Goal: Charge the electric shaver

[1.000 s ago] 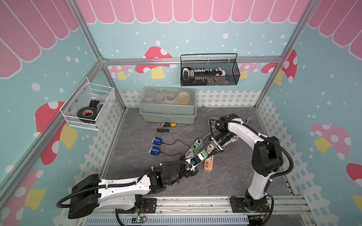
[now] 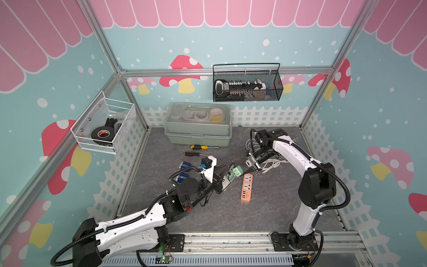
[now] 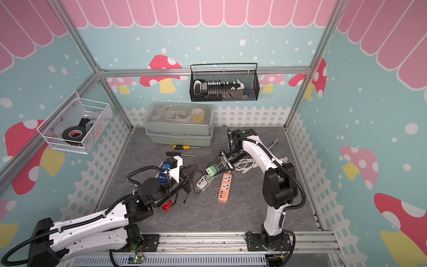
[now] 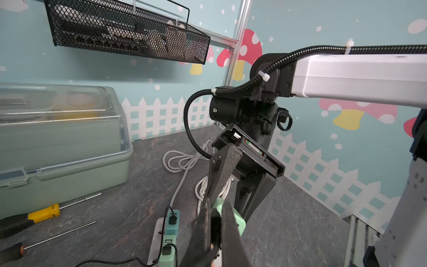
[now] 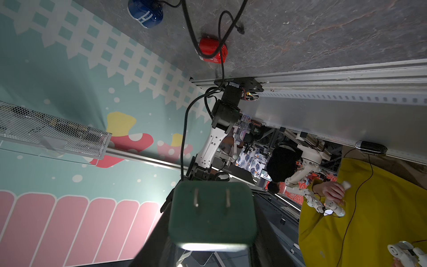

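Note:
My right gripper (image 2: 250, 165) is shut on a green charger (image 5: 212, 213), two pins showing in the right wrist view. My left gripper is shut, left of and near the charger in the top views; whether anything thin is between its fingers is unclear. A red shaver (image 5: 212, 49) lies on the table by black cables, mostly hidden in the top views. Blue shavers (image 5: 144, 12) lie at left. A white power strip (image 3: 201, 183) carries green and teal adapters (image 4: 170, 222). An orange power strip (image 2: 246, 191) lies below my right gripper.
Two screwdrivers (image 2: 204, 146) lie in front of the green toolbox (image 2: 198, 133). Coiled cables (image 3: 244, 166) lie under the right arm. Wire baskets (image 2: 246, 89) hang on the back and left walls. The table's front right is clear.
My left gripper has risen and moved back and left from the charger. My right gripper, with the charger, has shifted slightly up and back.

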